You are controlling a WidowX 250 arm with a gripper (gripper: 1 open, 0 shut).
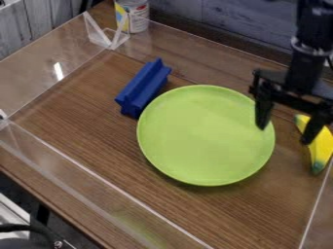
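Observation:
The dark gripper (289, 115) is at the right, open and motion-blurred, with its fingers over the yellow banana (318, 156) and near the right rim of a green plate (202, 141); whether it touches the banana I cannot tell. The banana is partly hidden behind it. A blue block (142, 89) lies to the left of the plate.
A can (131, 15) stands at the back left near a clear plastic piece (107, 34). Transparent walls edge the wooden table (92, 146) at left and front. The table's left part is largely bare.

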